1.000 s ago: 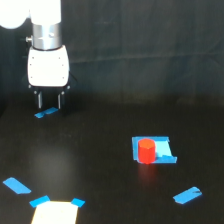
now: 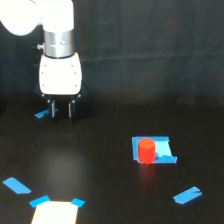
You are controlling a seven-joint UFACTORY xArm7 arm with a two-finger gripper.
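My white gripper [image 2: 61, 107] hangs at the upper left, its two dark fingers spread with bare space between them. A small red block [image 2: 147, 151], rounded in outline, sits at right of centre on a patch marked with blue tape [image 2: 164, 139]. The gripper is well to the left of the block and farther back, not touching it.
A pale yellow-white square [image 2: 55, 213] lies at the bottom left, cut off by the frame, with blue tape at its upper corners. Loose tape strips [image 2: 187, 195] mark the dark table elsewhere. The middle of the table is clear.
The arm and gripper have shifted a little to the right and slightly lower in the view. The red block has not moved.
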